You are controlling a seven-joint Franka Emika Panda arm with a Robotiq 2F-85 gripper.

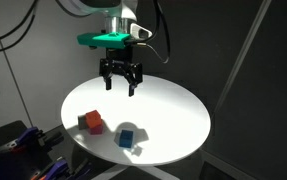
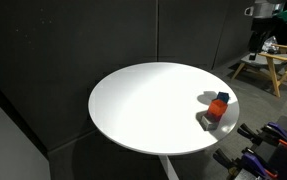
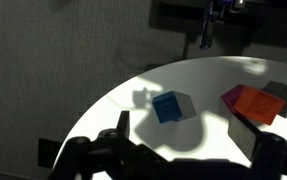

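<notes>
A small blue block (image 1: 126, 138) rests on the white round table (image 1: 173, 125), near its front edge. Left of it stands an orange-red block (image 1: 94, 122), beside a grey block (image 1: 82, 122). High above the table hangs my gripper (image 1: 121, 86), its fingers spread wide with nothing between them. From the wrist, the blue block (image 3: 166, 107) shows just beyond the gap of the gripper. The orange-red block (image 3: 257, 103) and grey block (image 3: 284, 97) are off to the right, the former with a crimson side showing.
Most of the white tabletop (image 2: 153, 90) is bare, and the blocks are grouped at one side of it. Dark equipment with cables (image 1: 23, 150) is by the robot's base. A wooden chair (image 2: 273, 62) stands behind.
</notes>
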